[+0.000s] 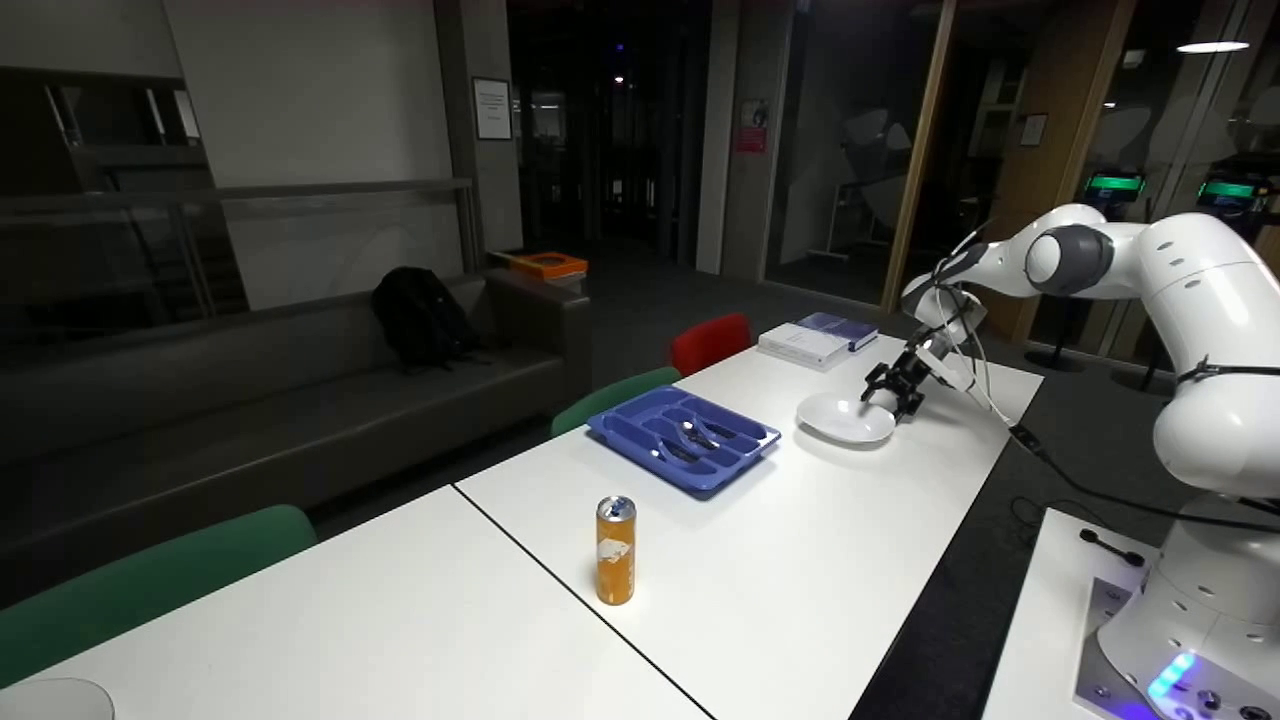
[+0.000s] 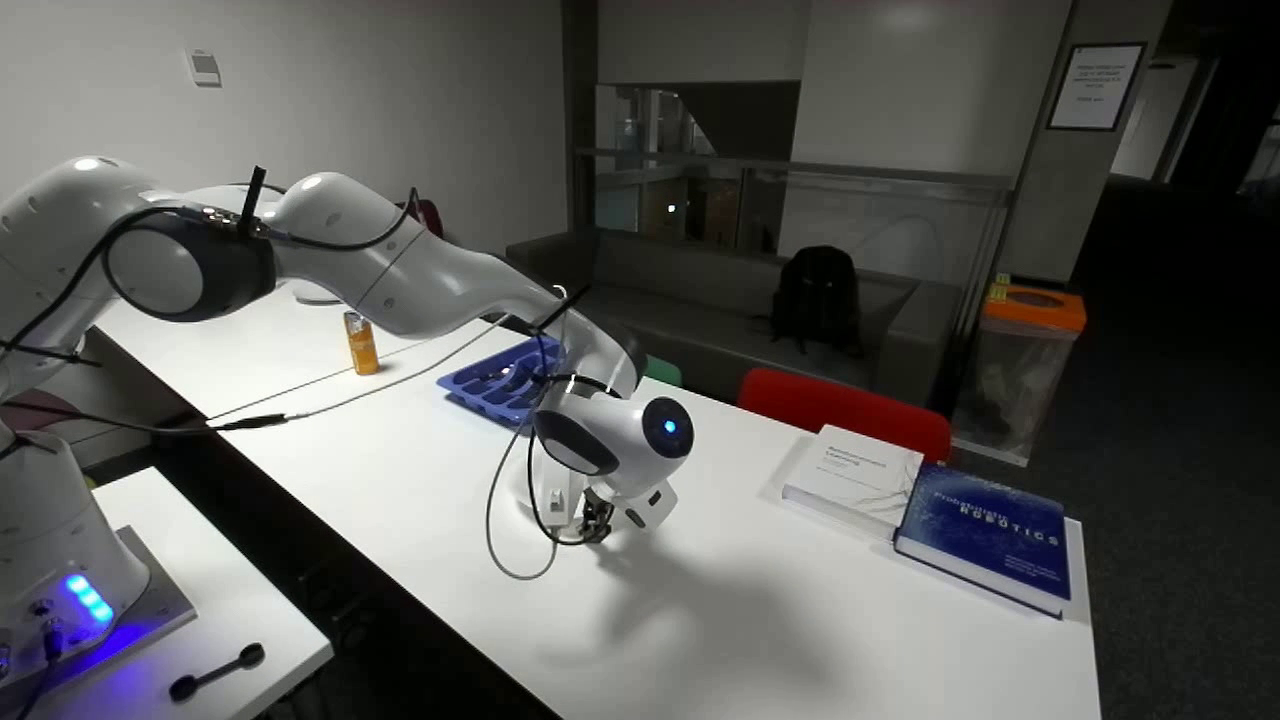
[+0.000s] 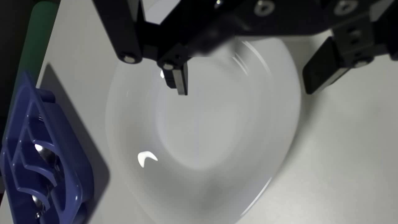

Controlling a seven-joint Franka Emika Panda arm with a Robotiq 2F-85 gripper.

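A white plate (image 1: 846,419) with a raised rim lies on the white table. My gripper (image 1: 891,396) is at the plate's far right edge, low over the table. In the wrist view the gripper stands open, its fingers well apart. One finger (image 3: 181,79) is over the inside of the plate (image 3: 201,123), and the other finger (image 3: 321,69) is outside the rim, so the edge lies between them. Whether either finger touches the plate I cannot tell. In the second exterior view the arm hides most of the plate.
A blue cutlery tray (image 1: 684,438) holding some cutlery lies beside the plate. An orange can (image 1: 615,552) stands upright nearer the seam between tables. A white book (image 2: 853,472) and a blue book (image 2: 984,528) lie at the far end. The table's front stretch is clear.
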